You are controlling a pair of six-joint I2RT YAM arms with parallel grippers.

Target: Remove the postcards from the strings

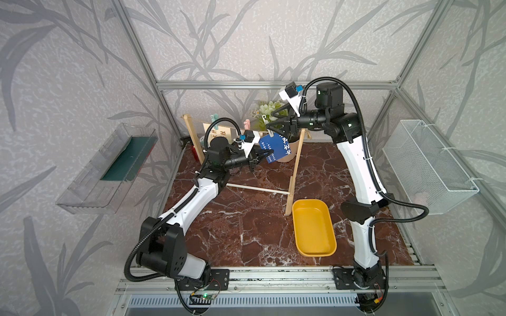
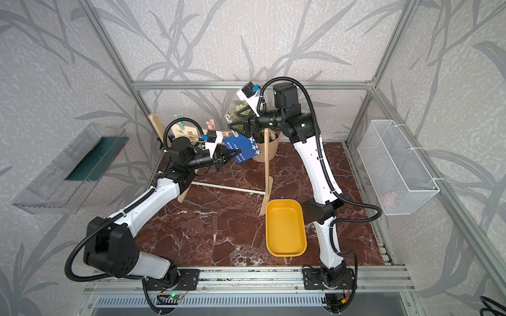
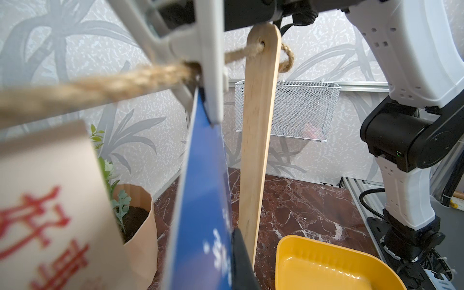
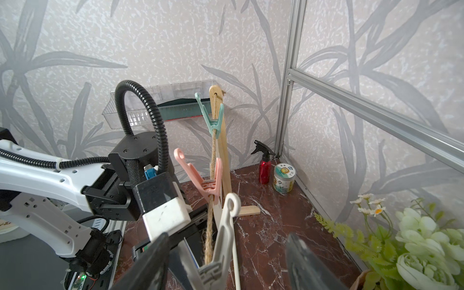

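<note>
A blue postcard [image 1: 275, 148] with white writing hangs from the rope [image 4: 209, 236] under a white clothespin [image 4: 225, 232]. My left gripper [image 1: 264, 153] is shut on its lower left edge. Round the clothespin's upper part, my right gripper stands open; in the right wrist view the clip rises between its fingers, closer to the left one. The clip still sits on rope and card in the left wrist view. A cream postcard with red writing [image 3: 48, 212] hangs beside it. Farther along the rope are a pink clothespin [image 4: 208, 181] and a teal one [image 4: 212, 118].
A wooden post [image 3: 256, 135] holds the rope's right end. The yellow tray [image 1: 314, 227] is empty on the marble table. Behind the rope stands a potted plant [image 2: 266, 147]; a red spray bottle [image 4: 264, 166] and a can [image 4: 284, 177] are in the back corner.
</note>
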